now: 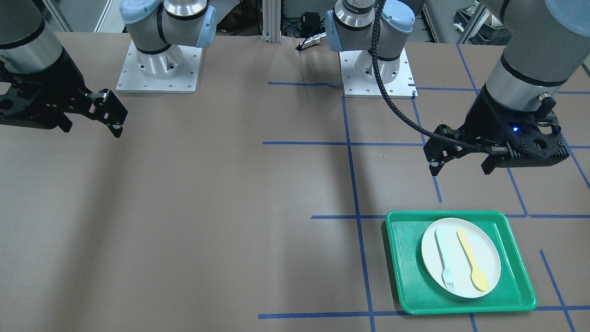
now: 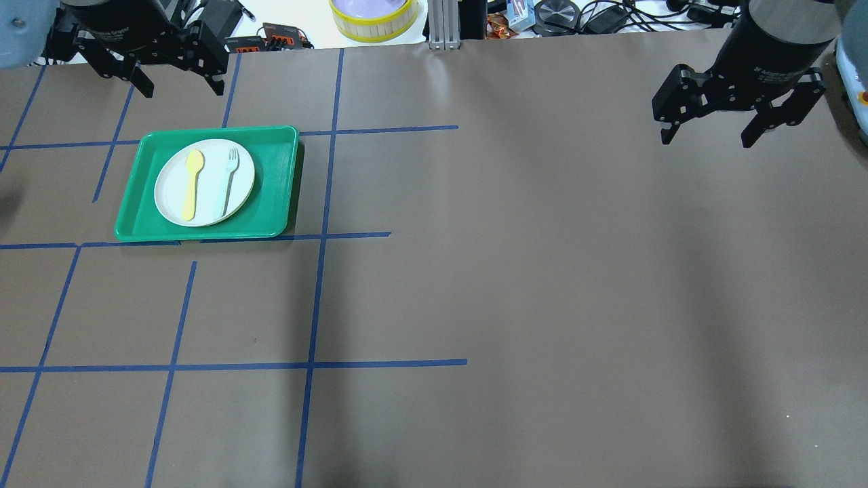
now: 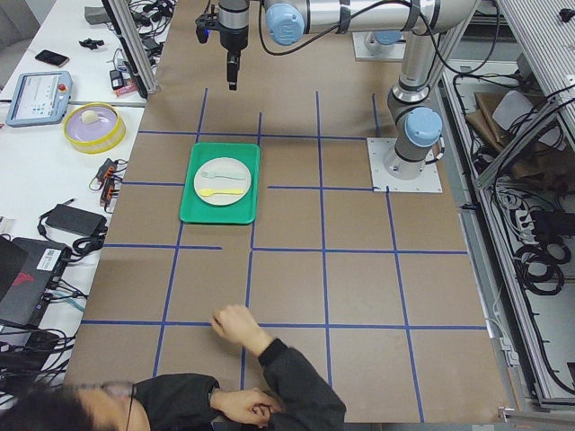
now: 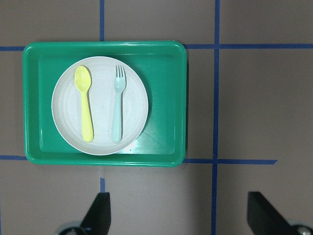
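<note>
A green tray (image 4: 161, 137) holds a white plate (image 4: 100, 142) with a yellow spoon (image 4: 84, 107) and a pale blue fork (image 4: 118, 107) lying side by side on it. My gripper hangs above the table with its fingers wide apart and nothing between them; in the wrist view the tray lies beyond the fingertips. The tray also shows at the lower right of the front view and at the left of the top view.
Other robot arms stand around the table. A person's hands (image 3: 238, 328) are at the near edge in the left camera view. Cables and a yellow-rimmed container (image 2: 374, 28) lie off the table edge. The taped tabletop around the tray is clear.
</note>
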